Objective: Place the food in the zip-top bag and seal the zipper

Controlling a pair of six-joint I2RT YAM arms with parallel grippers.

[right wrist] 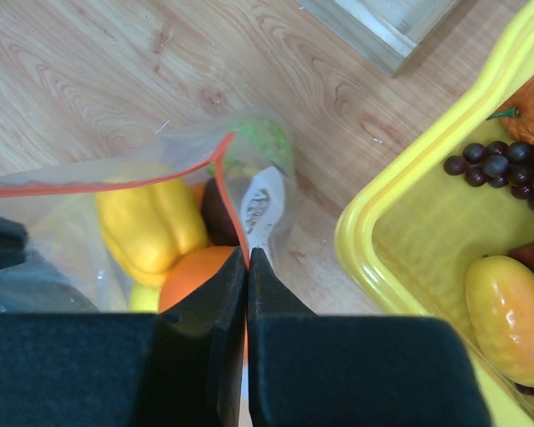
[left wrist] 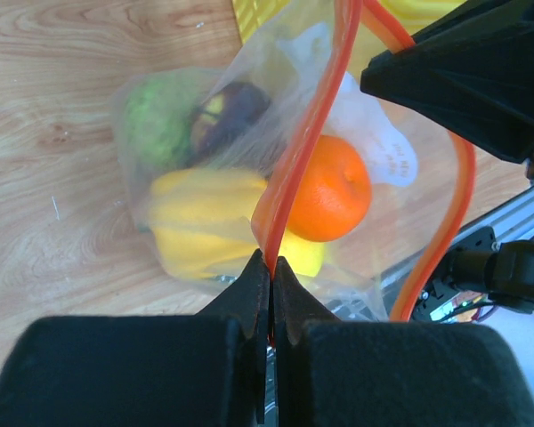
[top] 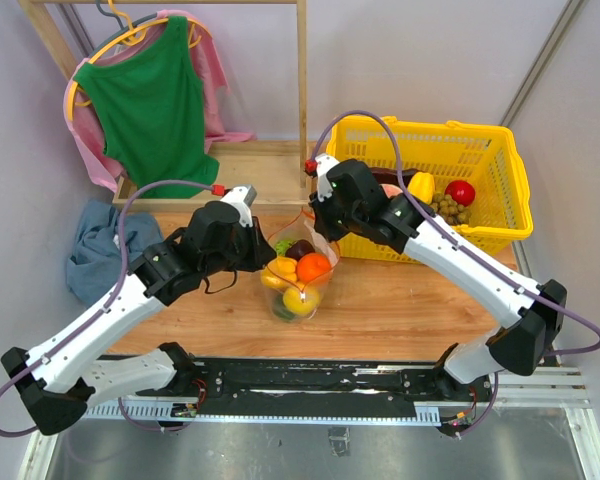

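The clear zip top bag (top: 282,305) stands between my arms, its orange-edged mouth spread open. Inside it are an orange (top: 313,267), a yellow pepper (right wrist: 151,227), a lemon-yellow piece (top: 302,299), a dark purple piece (left wrist: 229,118) and a green one (left wrist: 160,120). My left gripper is shut on one side of the bag's rim, the orange strip (left wrist: 294,178) rising from its fingertips. On the other side, my right gripper is shut with the rim's edge pinched at its tips. Parts of the food are blurred through the plastic.
A yellow basket (top: 480,140) with more fruit and vegetables stands at the back right, close to my right gripper. Behind left, a wooden rack (top: 302,90) holds a green top (top: 150,105). Blue cloth (top: 110,250) lies at the left; the front right table is clear.
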